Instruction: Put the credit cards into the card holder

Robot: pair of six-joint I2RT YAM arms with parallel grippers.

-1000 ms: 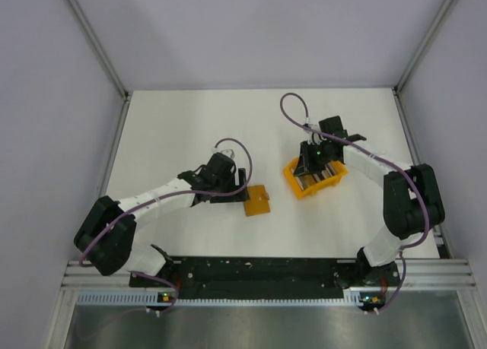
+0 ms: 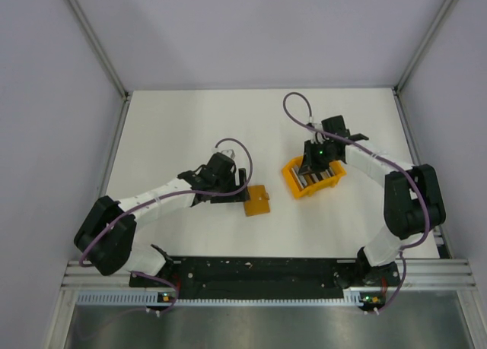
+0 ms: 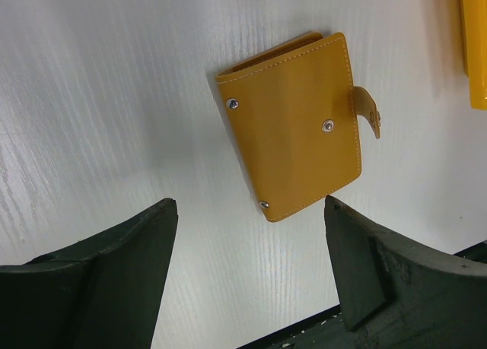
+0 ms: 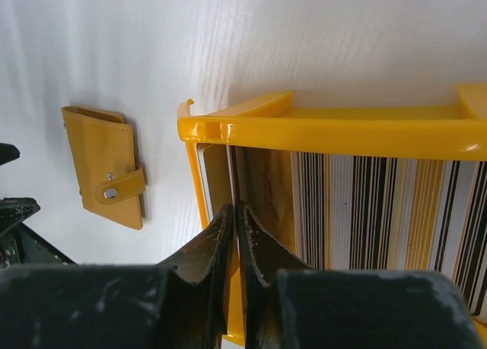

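Observation:
The tan leather card holder (image 3: 293, 128) lies flat on the table, its snap tab sticking out to one side. Over it my left gripper stands open and empty, its fingertips apart from the leather. In the right wrist view, my right gripper reaches into the yellow box and is shut on a thin card (image 4: 233, 170), seen nearly edge-on. To the left of that, another card (image 4: 203, 178) with a pale edge leans by the box's end wall. Striped edges of several more cards (image 4: 354, 204) fill the right part of the box.
The yellow box (image 4: 342, 136) has a raised rim close around the right fingertips. From above, bare white table (image 2: 275, 178) separates the holder from the box. Plenty of clear surface lies behind both.
The left arm is nearly still.

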